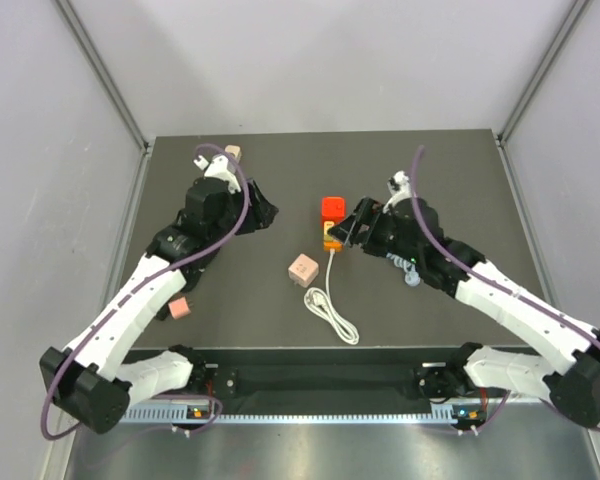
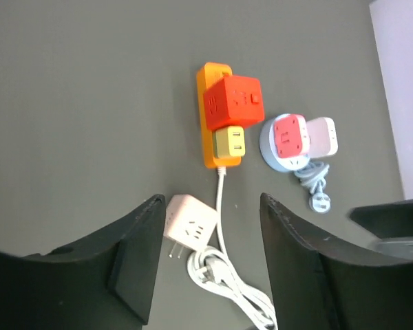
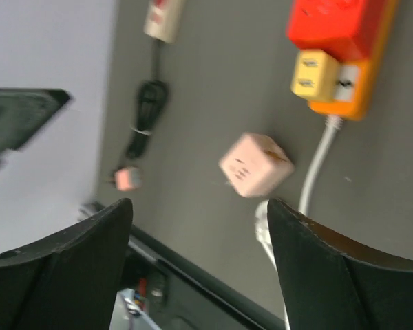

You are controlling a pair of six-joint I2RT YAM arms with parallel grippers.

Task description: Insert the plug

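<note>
The pale pink plug cube (image 1: 303, 270) (image 2: 189, 220) rests on the table left of the white cable, with prongs visible in the left wrist view. The orange power strip (image 1: 332, 243) (image 2: 208, 117) (image 3: 361, 93) carries a red plug block (image 2: 234, 102) and a yellow plug (image 2: 229, 143) (image 3: 314, 74). My left gripper (image 1: 262, 210) is open and empty, left of the strip. My right gripper (image 1: 348, 228) hangs above the strip's right side, fingers apart, with nothing visible between them.
A blue round socket (image 2: 272, 144) with pink and white plugs lies right of the strip. A coiled white cable (image 1: 335, 320) lies toward the front. Another strip (image 3: 162, 17) and dark cable (image 3: 148, 110) are at left. The table's back right is clear.
</note>
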